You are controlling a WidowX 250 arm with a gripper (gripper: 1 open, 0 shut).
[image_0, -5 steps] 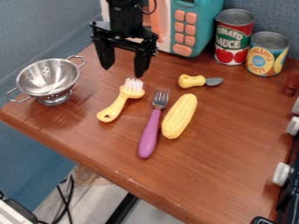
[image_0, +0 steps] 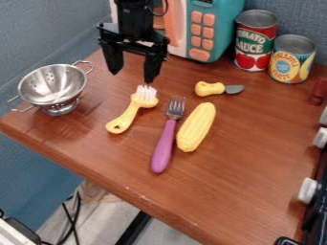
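Observation:
My black gripper (image_0: 133,65) hangs open over the back left of the wooden table, its two fingers apart with nothing between them. In front of it lie a yellow brush (image_0: 124,117), a purple-handled fork (image_0: 165,144), a yellow corn cob (image_0: 196,127) and a small knife with a yellow handle (image_0: 208,89). A metal colander (image_0: 53,84) stands at the left edge of the table.
A teal toy microwave (image_0: 201,24) stands behind the gripper. Two cans (image_0: 253,43) (image_0: 292,61) stand at the back right. A red bottle (image_0: 319,92) and a black appliance (image_0: 313,201) line the right edge. The front middle is clear.

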